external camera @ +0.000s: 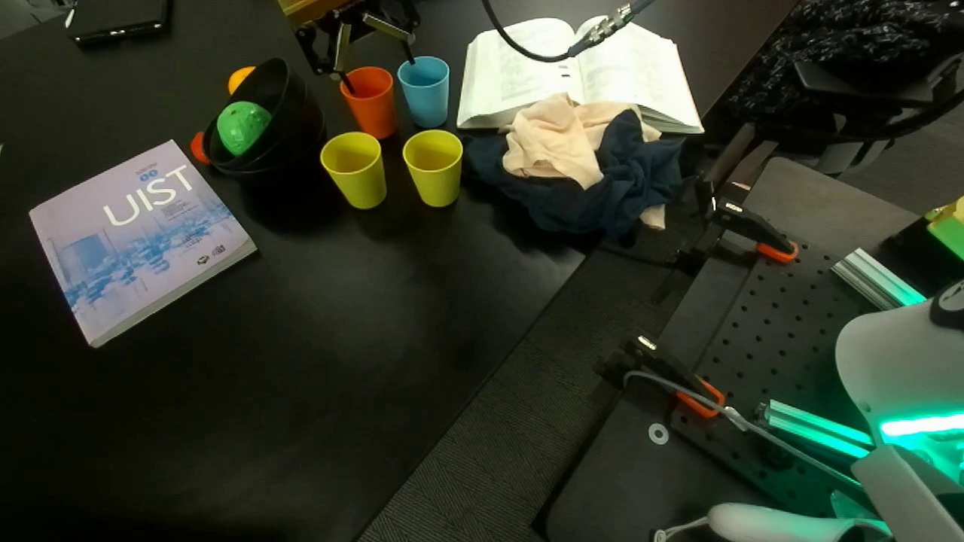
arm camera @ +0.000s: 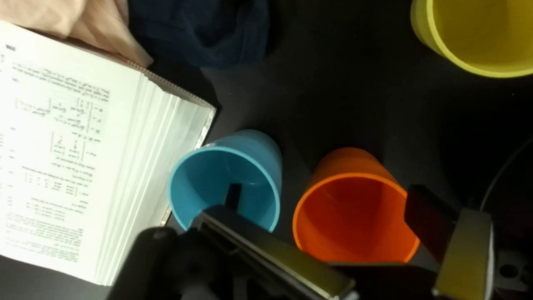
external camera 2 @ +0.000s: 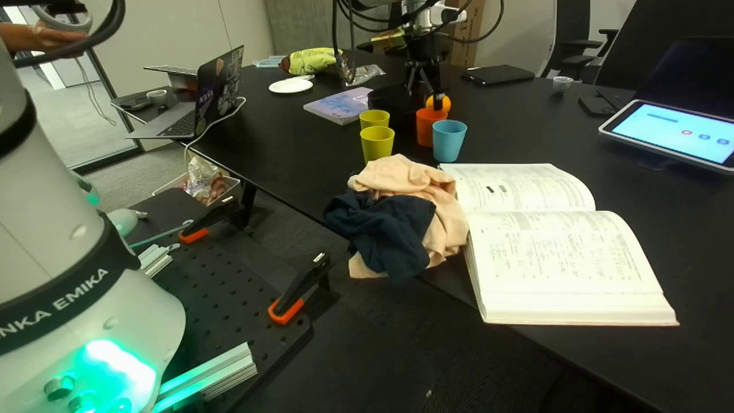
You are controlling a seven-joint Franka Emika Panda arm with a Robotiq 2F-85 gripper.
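My gripper (external camera: 379, 74) is open above the far cups, its fingers apart and nothing held. In the wrist view, one fingertip (arm camera: 233, 195) overlaps the mouth of the blue cup (arm camera: 227, 182); the other lies over the right rim of the orange cup (arm camera: 357, 215). Whether either tip dips inside a cup, I cannot tell. Both cups stand upright side by side on the dark table. Closer to the front edge are two yellow cups (external camera: 354, 172), also upright.
Left of the cups, tilted black bowls (external camera: 280, 113) hold a green ball (external camera: 243, 127). An open book (external camera: 623, 77) and crumpled cloths (external camera: 578, 167) lie on the right. The UIST book (external camera: 140, 235) is at far left, with bare table in front.
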